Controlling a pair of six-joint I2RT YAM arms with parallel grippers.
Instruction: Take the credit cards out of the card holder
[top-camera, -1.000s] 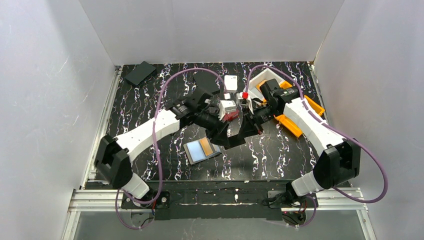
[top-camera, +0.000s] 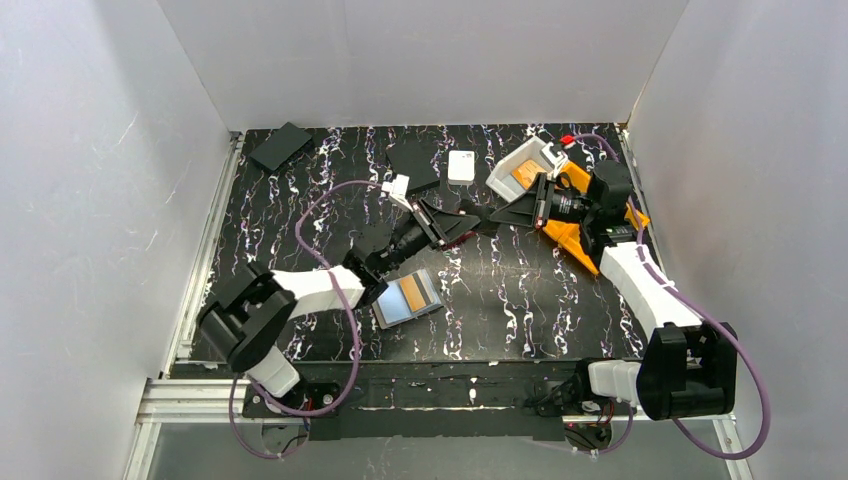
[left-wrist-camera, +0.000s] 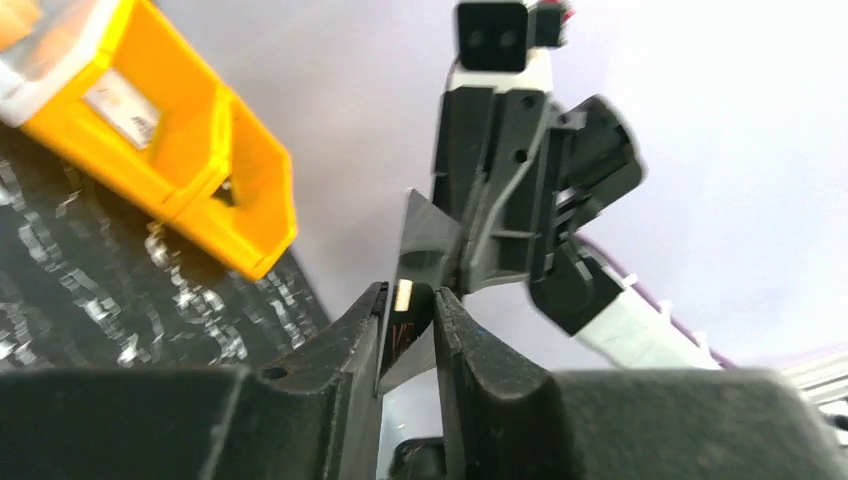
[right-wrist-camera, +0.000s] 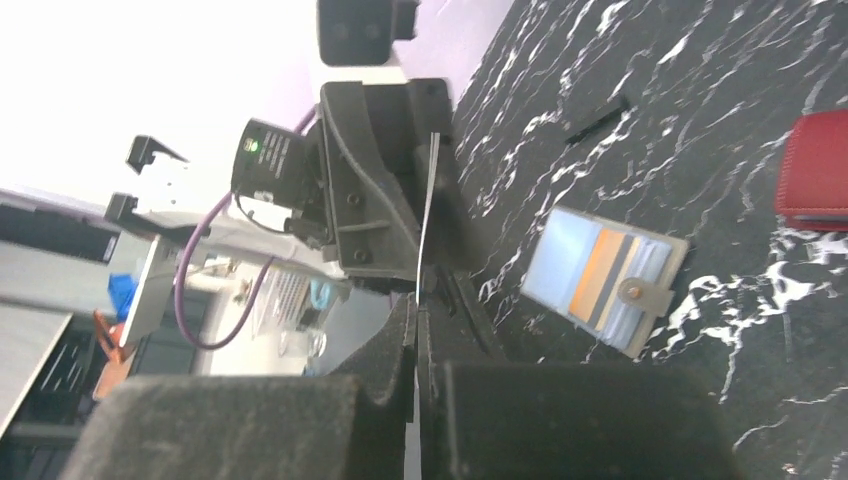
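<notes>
A dark card (left-wrist-camera: 418, 245) hangs upright between the two grippers, which face each other above the table. My right gripper is shut on it; the card shows edge-on in the right wrist view. My left gripper is at the card's opposite end, its fingertips overlapping it; whether they are closed on it I cannot tell. The open card holder (right-wrist-camera: 591, 272) lies on the near-left part of the table with coloured cards in it. A red wallet (right-wrist-camera: 818, 165) lies beyond, mostly hidden by the grippers in the top view.
An orange bin (top-camera: 572, 240) and white tray (top-camera: 510, 172) stand at the back right. A white box (top-camera: 461, 167) and dark flat objects (top-camera: 281, 147) lie along the back. The front middle of the table is clear.
My left arm has swung up and toward the back along with the card. My right gripper has raised the card toward the back from where it was a second ago.
</notes>
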